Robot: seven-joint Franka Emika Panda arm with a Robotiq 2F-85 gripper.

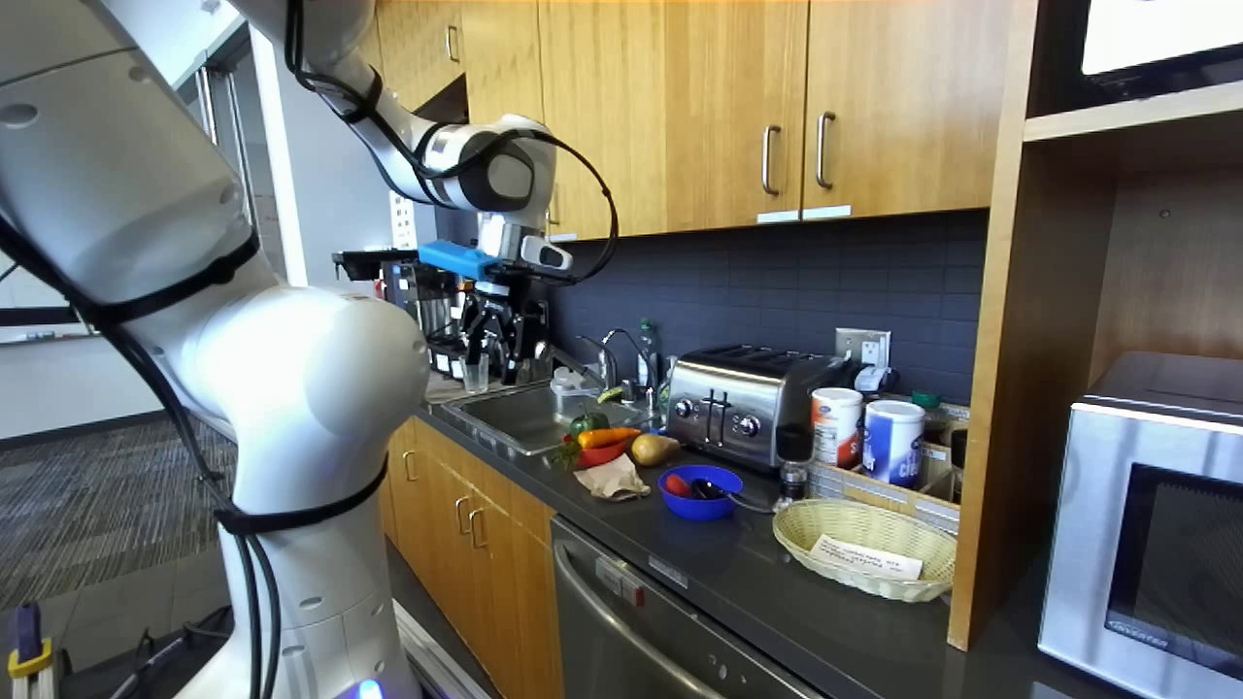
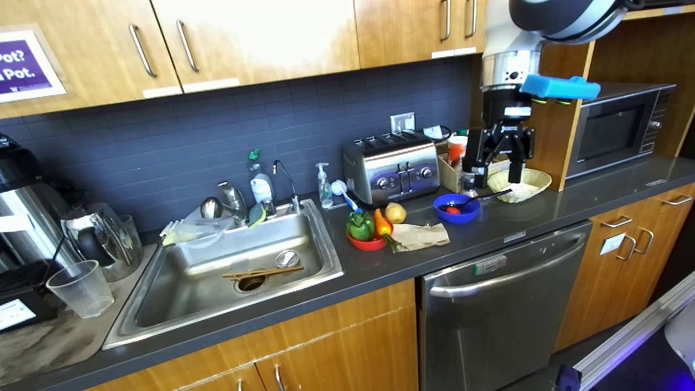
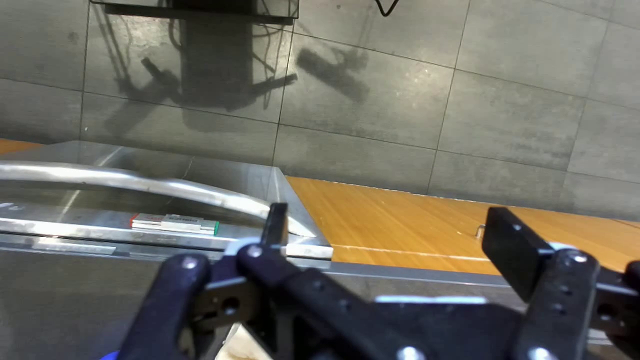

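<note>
High over the counter's front edge, my gripper is open, its two black fingers wide apart with nothing between them. In the first exterior view the gripper [image 1: 490, 367] hangs pointing down, well above the worktop. A blue bowl [image 2: 457, 215] holds a red item and a dark utensil. Left of it, a red bowl [image 2: 366, 245] carries a green pepper [image 2: 360, 226] and a carrot [image 2: 381, 224]. A yellowish round item [image 2: 395, 212] sits behind a crumpled brown paper [image 2: 420, 237].
A steel sink [image 2: 332, 266] with chopsticks inside lies left of the food. The toaster [image 2: 397, 170] stands at the wall. Farther right are a wicker basket [image 1: 864, 534] and a microwave [image 1: 1148, 513]. Upper cabinets [image 1: 722, 105] overhang the counter. Bare counter shows in front of the basket.
</note>
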